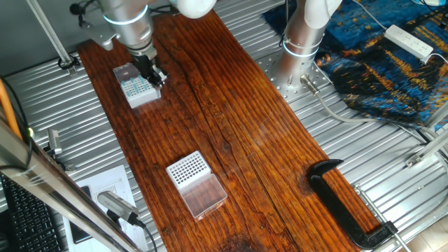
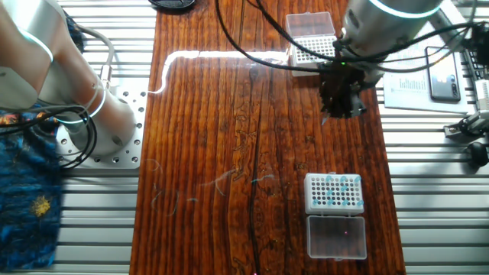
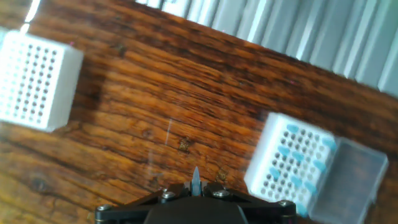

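Note:
My gripper (image 1: 159, 82) hangs just beside and above a white rack (image 1: 141, 92) holding several light-blue pieces in its holes. In the wrist view the gripper looks shut on a small, pale pointed piece (image 3: 196, 182), which stands up between the fingers; blur hides its details. To the right there lies the rack with blue pieces (image 3: 291, 163), its clear lid (image 3: 349, 180) folded open. A second white rack (image 3: 30, 81), whose visible holes look empty, is at the left. In exterior view 2 this second rack (image 2: 312, 50) stands at the far end, partly behind cables.
Bare wooden table (image 1: 231, 140) lies between the two racks and toward the arm base. A black clamp (image 1: 343, 203) grips the table's edge. Black cables (image 2: 290, 63) hang across the view beside the arm. The second rack's clear lid (image 1: 205, 195) lies open.

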